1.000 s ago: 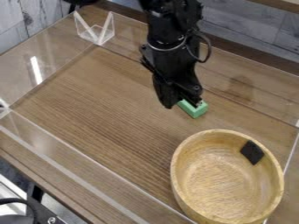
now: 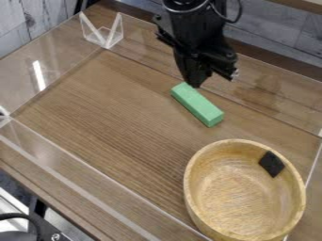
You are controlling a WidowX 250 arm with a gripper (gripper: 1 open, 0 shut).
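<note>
My gripper (image 2: 190, 73) is at the top centre of the camera view, a dark body raised above the board; it looks shut, with nothing visible between its fingers. A green block (image 2: 197, 104) lies on the wooden surface just below it, in full view and apart from it.
A yellow round bin (image 2: 236, 204) with a black patch on its rim fills the lower right. A clear plastic object (image 2: 104, 28) stands at the upper left. The left and middle of the wooden board (image 2: 94, 122) are bare.
The gripper has moved up and back, away from the viewer, uncovering the green block, which was partly hidden behind it.
</note>
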